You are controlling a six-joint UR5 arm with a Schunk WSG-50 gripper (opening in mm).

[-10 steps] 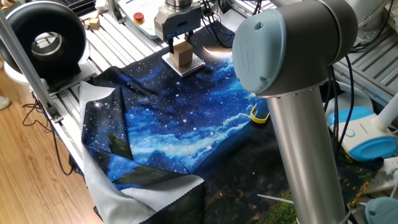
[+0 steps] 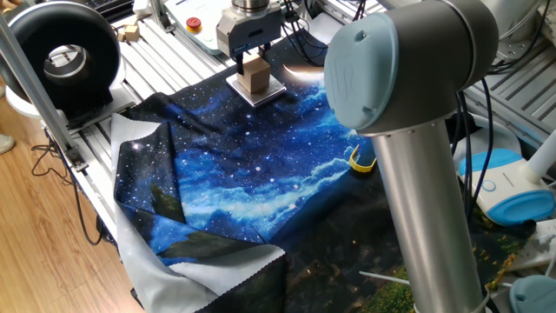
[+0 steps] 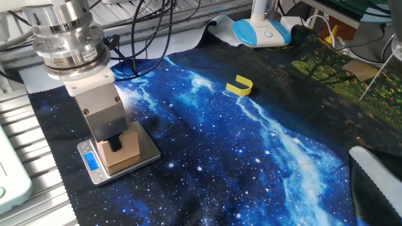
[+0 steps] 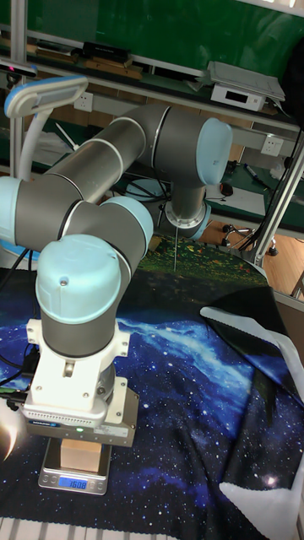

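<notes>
A plain wooden block stands upright on a small silver kitchen scale. My gripper is right above the block, with its dark fingers down at the block's sides. In exterior view 2 a black fingertip lies in front of the near face of the block; the other finger is hidden. Whether the fingers press on the wood or only stand around it does not show. The block's base appears to rest on the scale. In exterior view 3 the lit display shows a reading near 160.
A galaxy-print cloth covers the table, its corner folded up at the far side from the gripper. On it lies a yellow bracket-shaped piece. Small wooden blocks sit by the rail. Cables hang beside the gripper. Mid-cloth is clear.
</notes>
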